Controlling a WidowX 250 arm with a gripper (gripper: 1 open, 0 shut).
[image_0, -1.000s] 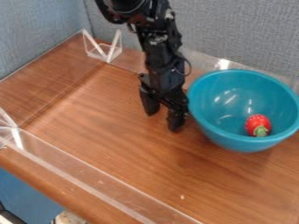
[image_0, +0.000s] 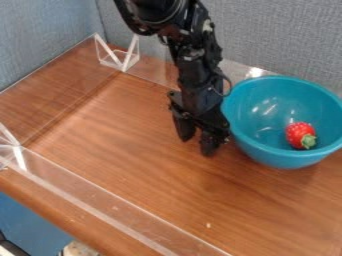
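Note:
The black robot arm hangs from the top centre, its gripper (image_0: 198, 134) low over the wooden table just left of a large teal bowl (image_0: 267, 100). A red strawberry (image_0: 301, 135) with a green top rests inside the bowl, toward its front right. The gripper's fingers point down beside the bowl's left wall; whether they touch it, and how far apart they stand, is hard to tell.
The wooden table (image_0: 120, 150) is bare to the left and in front of the bowl. Clear plastic rails and brackets line its left and back edges, with grey padded walls behind.
The gripper has shifted slightly right and down over the last second. The bowl and strawberry look nearly unchanged, at most shifted very slightly.

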